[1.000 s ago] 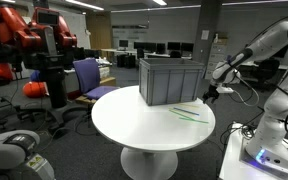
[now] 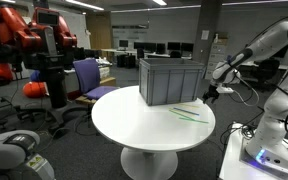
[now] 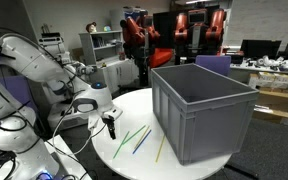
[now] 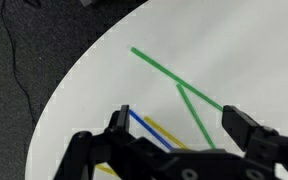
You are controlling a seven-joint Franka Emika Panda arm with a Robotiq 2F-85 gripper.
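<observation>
Thin coloured sticks lie flat on a round white table (image 2: 129, 122). In the wrist view there are a long green stick (image 4: 176, 78), a second green stick (image 4: 196, 116), a blue stick (image 4: 149, 130) and a yellow stick (image 4: 166, 132). More yellow shows low in that view, partly hidden by the gripper. My gripper is open and nothing is visible between its fingers. In exterior view 2 the gripper (image 3: 111, 130) hangs over the table's left side, left of the sticks and apart from them.
A large grey open-topped bin (image 3: 196, 130) stands on the table beside the sticks, its inside mostly hidden. The table's curved edge runs close to the arm. Bare tabletop lies on the bin's near side in exterior view 1.
</observation>
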